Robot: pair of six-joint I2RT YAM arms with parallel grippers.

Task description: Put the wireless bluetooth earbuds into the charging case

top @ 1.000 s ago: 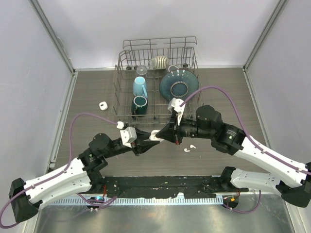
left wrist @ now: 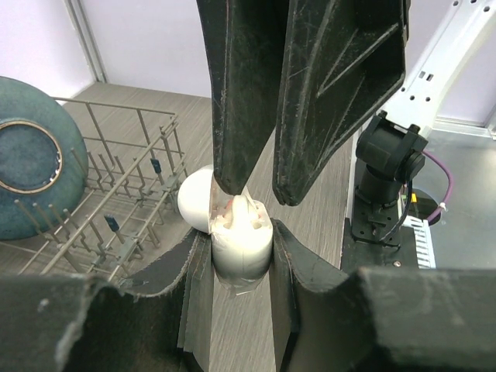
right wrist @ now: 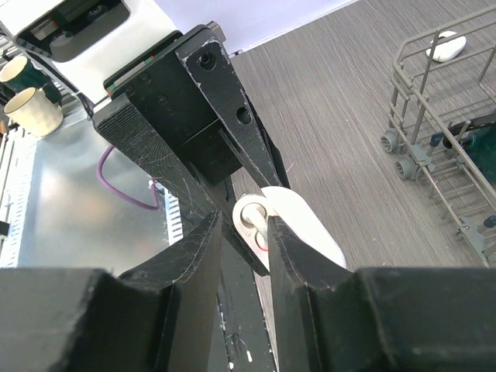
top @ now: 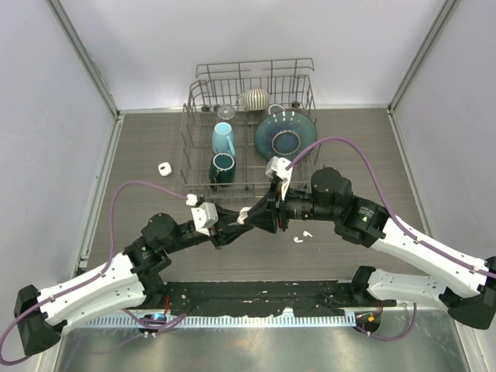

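My left gripper is shut on the white charging case, whose lid stands open. My right gripper is right at the case, its fingertips over the top opening. In the right wrist view a white earbud stem shows in the case's round slot, partly behind a right finger; whether that gripper is open is hard to make out. Two small white earbuds lie on the floor to the right.
A wire dish rack with mugs and a teal plate stands behind the arms. A small white object lies left of it. The wood surface on both sides is fairly clear.
The right gripper has shifted slightly left since about a second ago. The left gripper has barely moved.
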